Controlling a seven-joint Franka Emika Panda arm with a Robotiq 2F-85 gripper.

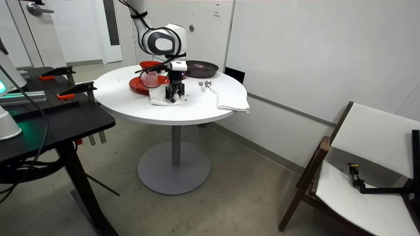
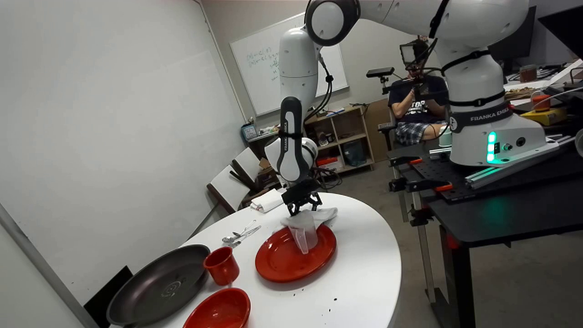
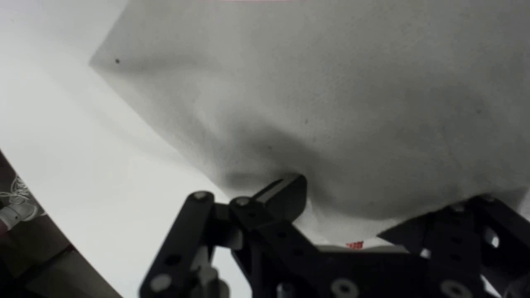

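A white cloth lies on the round table, its surface rumpled under my gripper. In the wrist view the cloth fills most of the picture, with folds running toward my fingers. The fingers stand apart and press down into the fabric, some of which rises between them. Beside the cloth is a red plate bearing a clear cup; the near edge of the cloth reaches the cup in exterior view 2.
A red mug, a red bowl and a dark pan stand on the table. Some metal utensils and a second white cloth lie to the right. Dark crumbs dot the tabletop. The table's front is clear.
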